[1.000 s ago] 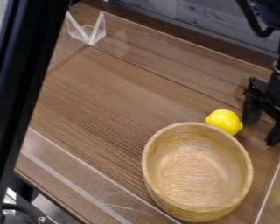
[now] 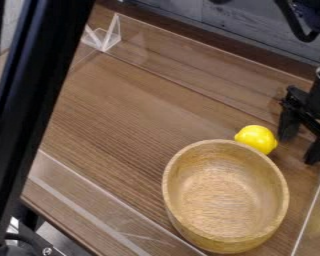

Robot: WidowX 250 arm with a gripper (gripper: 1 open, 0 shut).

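Note:
A yellow ball-like object [image 2: 256,138], perhaps a lemon, rests on the wooden table just behind a round, empty wooden bowl [image 2: 224,195]. My black gripper [image 2: 299,130] is at the right edge, low over the table, a little to the right of the yellow object. Its fingers are open, with nothing visible held; part of it is cut off by the frame.
The wooden table [image 2: 116,120] is clear across its middle and left. A clear angular piece [image 2: 101,36] stands at the far left corner. A grey wall runs along the back, and a black post fills the left edge.

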